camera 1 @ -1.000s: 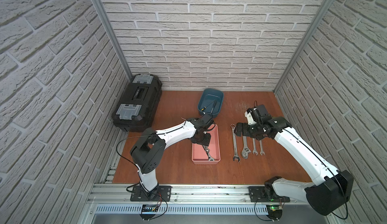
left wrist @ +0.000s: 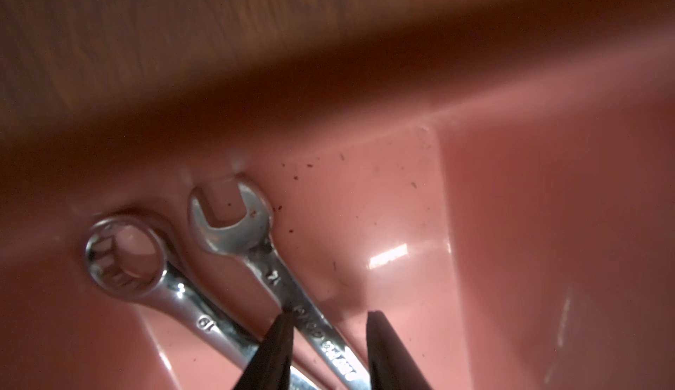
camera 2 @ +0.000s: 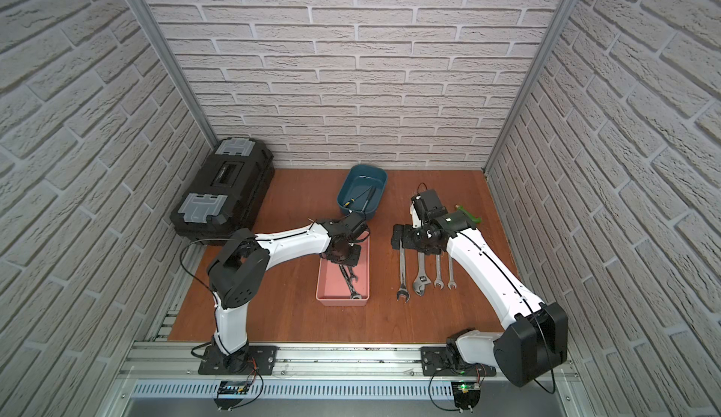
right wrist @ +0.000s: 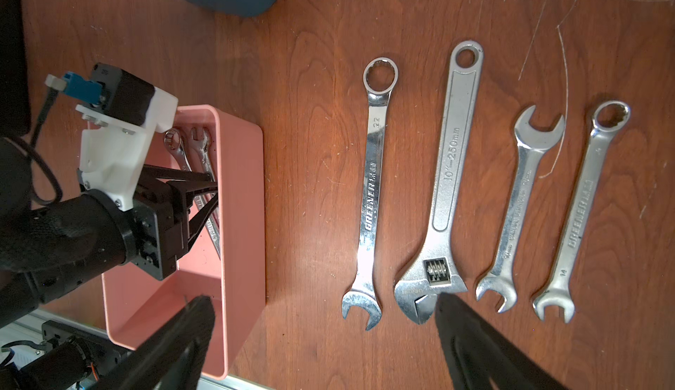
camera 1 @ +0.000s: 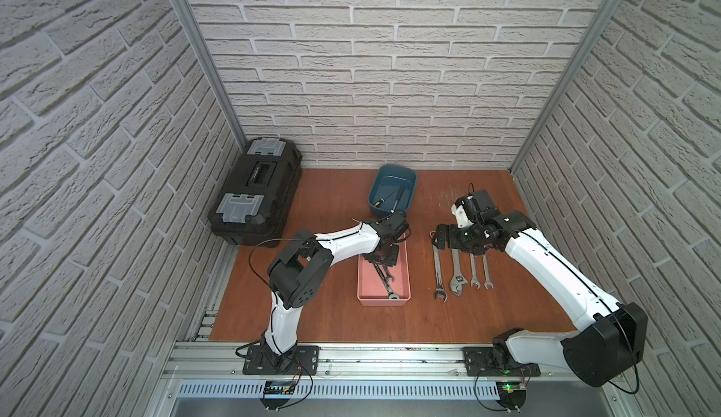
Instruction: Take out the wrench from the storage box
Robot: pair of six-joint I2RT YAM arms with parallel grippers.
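Note:
Two wrenches lie in the pink storage box (camera 1: pixel 383 299): a ring-ended wrench (left wrist: pixel 182 295) marked 19 and an open-ended wrench (left wrist: pixel 232 234) beside it. My left gripper is down inside the box, part open, its fingertips either side of the open-ended wrench's shank or just over it; whether they touch it I cannot tell. My right gripper stands open above the table, right of the box, with nothing held.
Several wrenches (right wrist: pixel 372 179) lie side by side on the table right of the box. A blue bin (camera 1: pixel 392 172) with tools stands behind it. A black toolbox (camera 1: pixel 254 176) sits at the back left.
My left arm has moved right and slightly toward the back, over the pink box. The right arm has shifted slightly left and back.

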